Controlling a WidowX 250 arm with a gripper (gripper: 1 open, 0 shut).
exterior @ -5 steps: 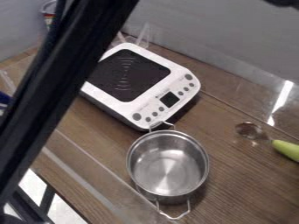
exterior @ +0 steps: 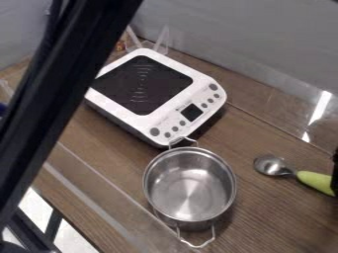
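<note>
A white induction cooker point(exterior: 156, 97) with a black square plate and a button panel sits on the wooden counter. Below it stands an empty steel pot point(exterior: 189, 184) with two loop handles. At the right a steel spoon point(exterior: 272, 165) with a green handle reaches to the frame edge, where a small dark shape, too cut off to identify surely, meets the handle. The gripper's fingers cannot be made out.
A dark frame post crosses the left side diagonally. A clear panel point(exterior: 264, 94) and grey wall run along the back. The wooden counter point(exterior: 271, 217) is bare right of the pot except for the green-handled spoon.
The green-handled spoon has shifted and turned at the right, its bowl now further left than about a second ago. The dark shape at top right one second ago is gone from there.
</note>
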